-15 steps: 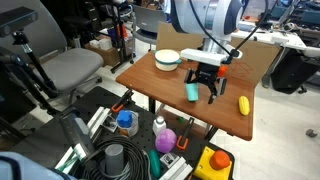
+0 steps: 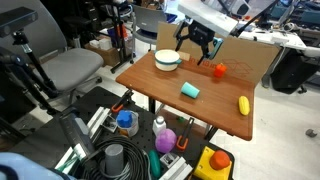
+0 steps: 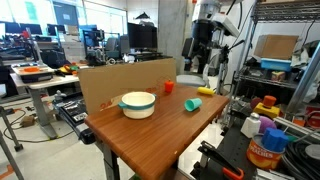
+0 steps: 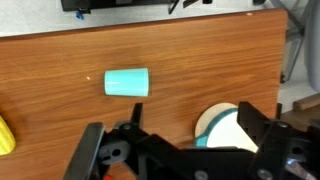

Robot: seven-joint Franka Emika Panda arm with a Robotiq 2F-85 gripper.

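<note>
A turquoise cup [image 2: 190,90] lies on its side on the wooden table [image 2: 225,118]. The wrist view shows the same cup [image 4: 127,82] as a pale block, left of centre and clear of the fingers. Above and behind it hangs my gripper [image 2: 191,53], fingers spread with nothing between them. In the second exterior view the gripper [image 3: 198,66] is well above the tabletop, and the cup [image 3: 192,104] rests below.
A white bowl with a turquoise band [image 2: 168,60] stands at the table's back left. Also on the tabletop are a red object [image 2: 220,70] and a yellow one [image 2: 244,104]. A low brown panel [image 2: 240,55] borders the back. The front of the table is largely bare.
My gripper has risen and drawn back from near the cup, its fingers apart. The cup looked upright a second ago; now it lies on its side.
</note>
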